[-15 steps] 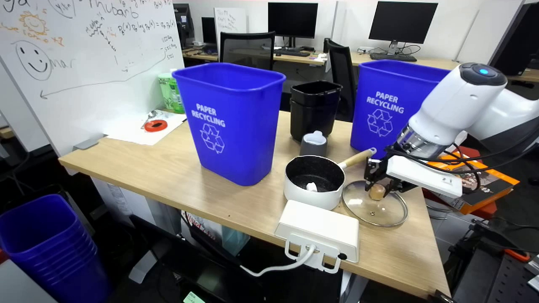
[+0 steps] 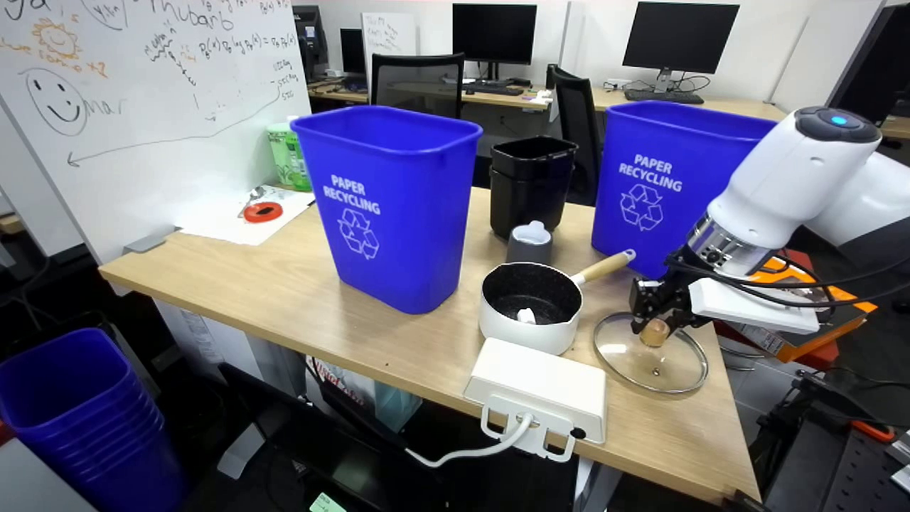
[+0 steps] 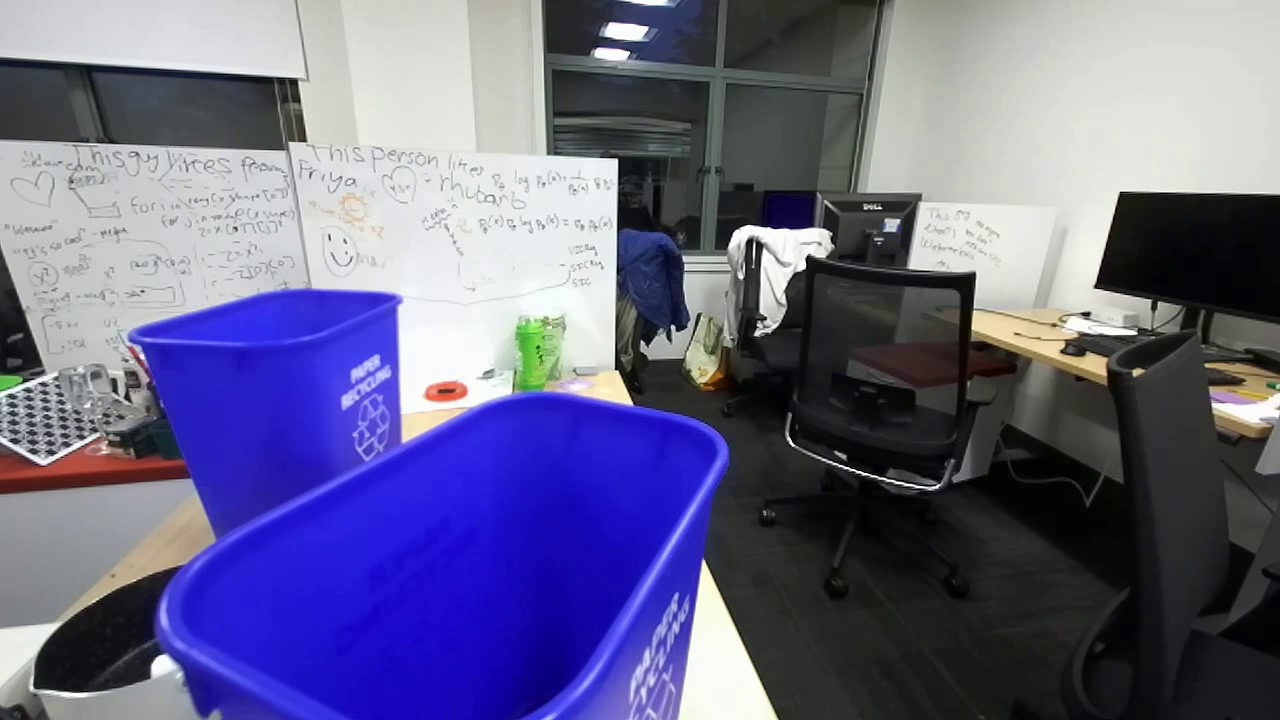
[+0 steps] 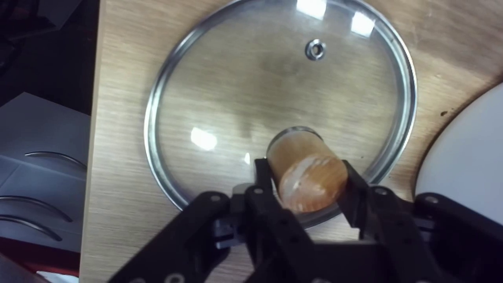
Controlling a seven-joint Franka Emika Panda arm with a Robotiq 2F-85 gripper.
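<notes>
A round glass lid [image 2: 633, 358] with a metal rim lies by the table's right end, beside the white pot. Its wooden knob [image 4: 309, 174] sits between the fingers of my gripper, which is shut on it. In exterior view 1 the gripper [image 2: 653, 328] reaches down over the lid from the right. Whether the lid rests on the table or hangs just above it, I cannot tell. The white pot [image 2: 520, 333] has a dark inside with a small white thing in it, and its wooden handle [image 2: 603, 267] points back right. Exterior view 2 shows neither gripper nor lid.
A white box with a cable [image 2: 539, 384] stands at the front edge, close to pot and lid. Blue recycling bins [image 2: 401, 230] stand left of and behind the pot. A grey cup [image 2: 529, 244] and black bin [image 2: 530, 188] are behind it. Table space is free at left.
My gripper and the lid have moved together to the right and slightly toward the front, away from the pot. The knob stayed between the fingers. Pot and bins have not moved.
</notes>
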